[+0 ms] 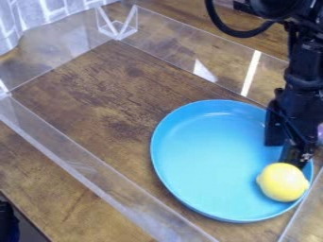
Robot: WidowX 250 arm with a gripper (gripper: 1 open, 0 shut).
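A light blue plate (209,156) sits on the wooden table, with a yellow lemon-like object (282,182) on its right front part. The black gripper (293,151) hangs at the right edge, over the plate's right rim just above and behind the yellow object. Whether its fingers are open or shut is not clear. A small purple thing at the right edge is mostly hidden behind the gripper.
Clear plastic walls (127,190) border the work area. Bare wood (94,90) fills the left and middle. A black cable arches over the back from the arm.
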